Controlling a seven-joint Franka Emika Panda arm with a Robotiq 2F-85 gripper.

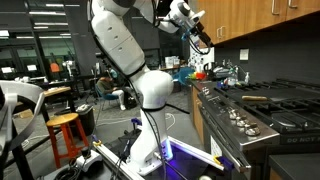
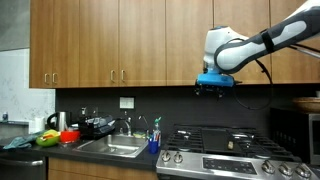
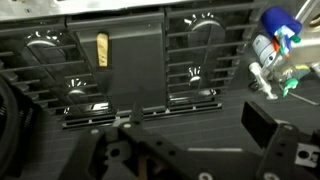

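Observation:
High above the stove, my gripper stands open, its two fingers wide apart with nothing between them. Exterior view 1 has the gripper tilted near the upper cabinets. In the wrist view, a small wooden-coloured piece lies on the stove's central dark plate, well below and apart from the fingers. The same piece shows pale on the stovetop in exterior view 1.
Bottles stand beside the stove, by the sink. Farther along the counter are a red pot and a dish rack. Wooden cabinets hang close to the arm. Knobs line the stove's front.

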